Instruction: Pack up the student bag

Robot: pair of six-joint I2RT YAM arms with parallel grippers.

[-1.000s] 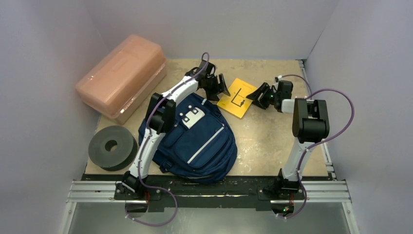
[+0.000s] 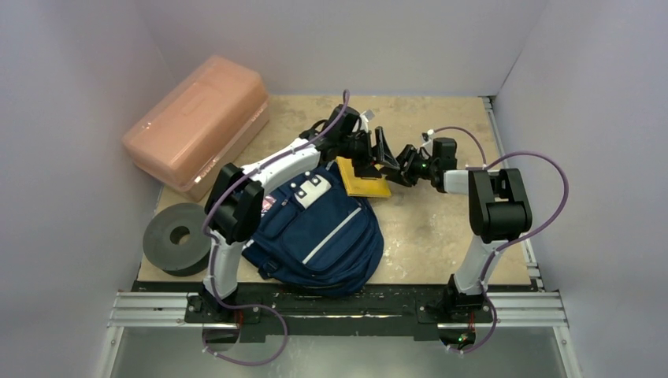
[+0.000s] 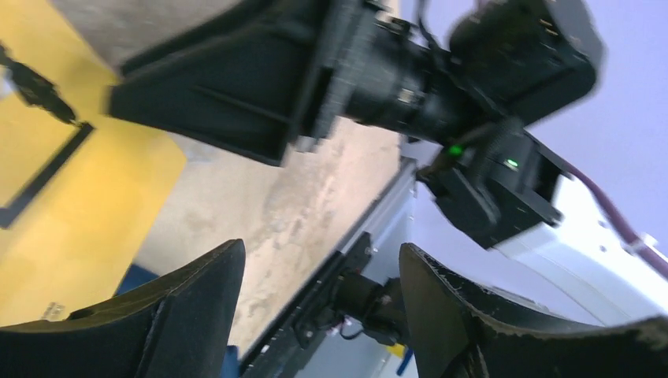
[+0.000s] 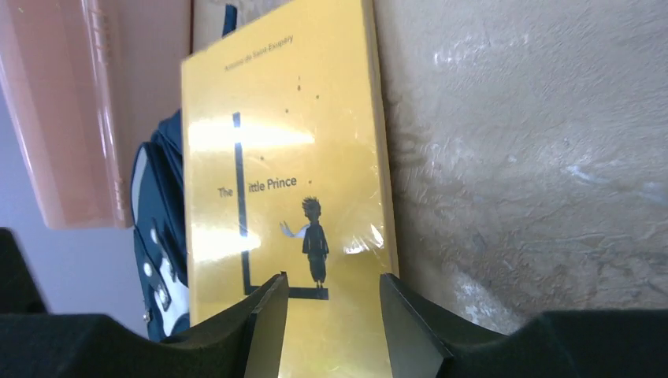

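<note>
The yellow book "The Little Prince" (image 4: 283, 118) lies beside the navy backpack (image 2: 315, 236), which has a white patch and stripe. My left gripper (image 2: 380, 153) is open over the book (image 2: 358, 185); in the left wrist view its fingers frame the right arm and bare table. My right gripper (image 2: 406, 167) is at the book's right side. In the right wrist view its fingertips (image 4: 268, 299) rest at the cover near the bottom, the book between or just under them; how firmly it holds is unclear.
A translucent pink box (image 2: 193, 118) stands at back left. A grey roll (image 2: 169, 244) lies at front left. Bare table (image 2: 433, 236) is otherwise clear at the front right and along the back.
The yellow book has turned more square to the table and shifted left toward the backpack. My left gripper has moved right over it, and my right gripper has shifted left.
</note>
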